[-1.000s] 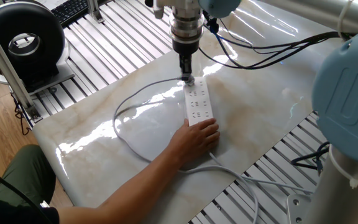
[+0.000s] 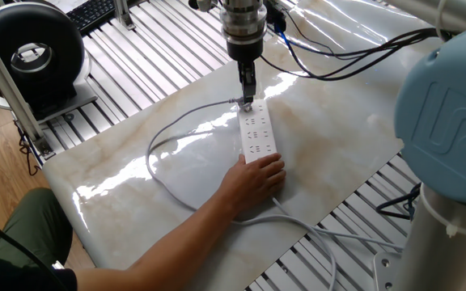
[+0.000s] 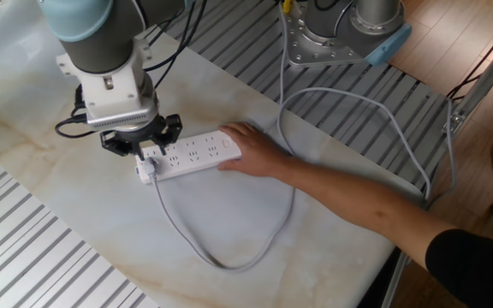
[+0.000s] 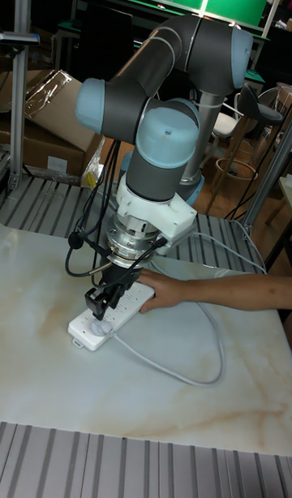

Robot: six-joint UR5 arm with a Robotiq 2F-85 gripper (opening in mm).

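A white power strip [image 2: 257, 133] lies on the marble-patterned sheet, with a pale plug [image 3: 150, 168] at its far end from the hand. The plug's grey cable [image 3: 178, 229] curves away across the sheet. My gripper [image 3: 151, 156] points down at that end, right over the plug. In exterior view 2 its dark fingers stand somewhat apart, one on either side of the plug's top. I cannot tell whether they touch it, nor how fully the plug sits in the socket. A person's hand [image 2: 253, 179] rests on the strip's other end.
The person's forearm [image 3: 341, 195] crosses the sheet beside the strip. Black cables [image 2: 354, 56] hang from my arm. Slatted metal table [image 3: 24, 248] borders the sheet. Open sheet [image 4: 173, 403] lies in front of the strip.
My gripper shifted slightly and turned over the strip's end. Strip, hand and cable stay put.
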